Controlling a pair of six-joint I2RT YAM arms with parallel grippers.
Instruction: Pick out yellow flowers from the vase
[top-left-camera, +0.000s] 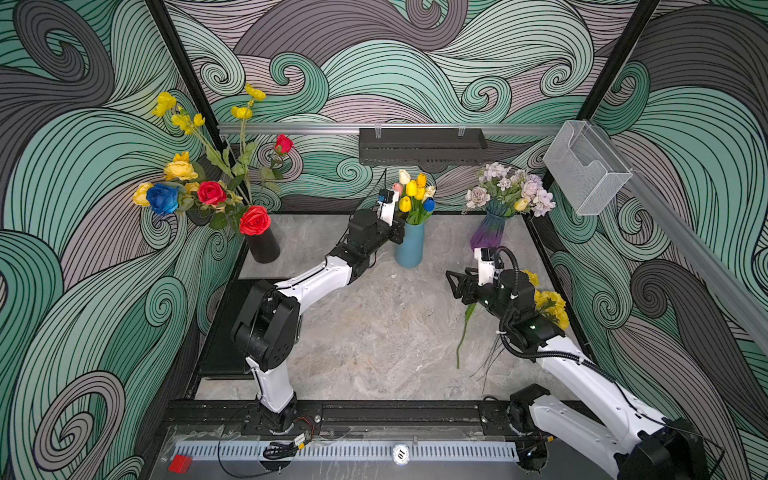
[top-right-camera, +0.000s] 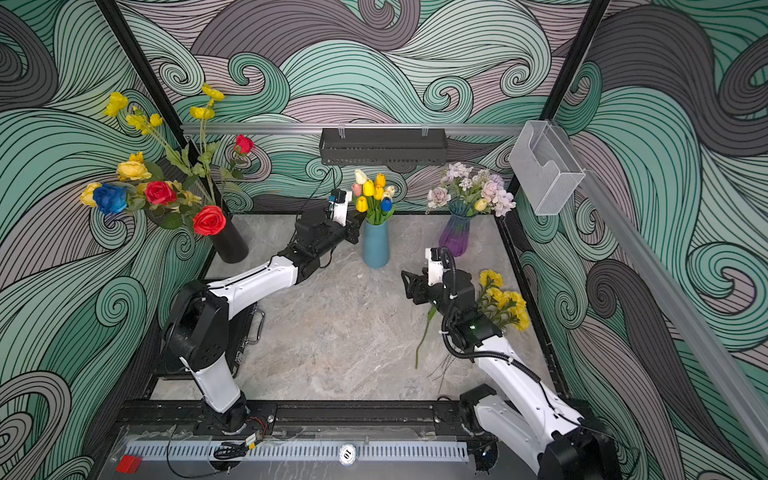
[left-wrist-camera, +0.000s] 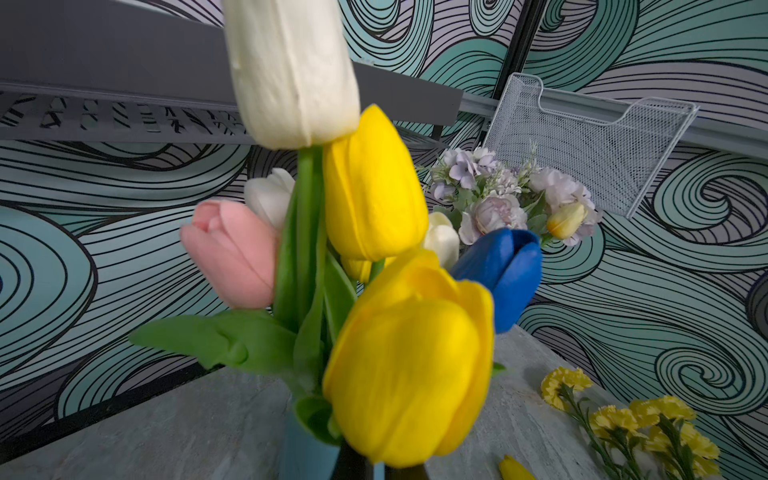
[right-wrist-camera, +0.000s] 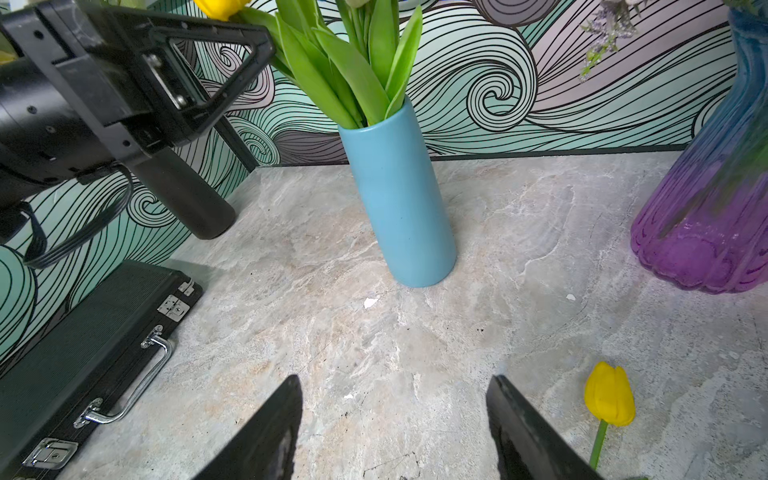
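The blue vase holds tulips: yellow, white, pink and blue. My left gripper is at the tulips' left, just above the vase's mouth; in the left wrist view a large yellow tulip hides most of its fingertips, so what lies between them cannot be seen. Another yellow tulip stands behind it. My right gripper is open and empty over the table's right side, with a loose yellow tulip lying beyond it.
A black vase of mixed flowers stands back left, a purple vase back right. Yellow carnations lie at the right, a black case at the left. The table's middle is clear.
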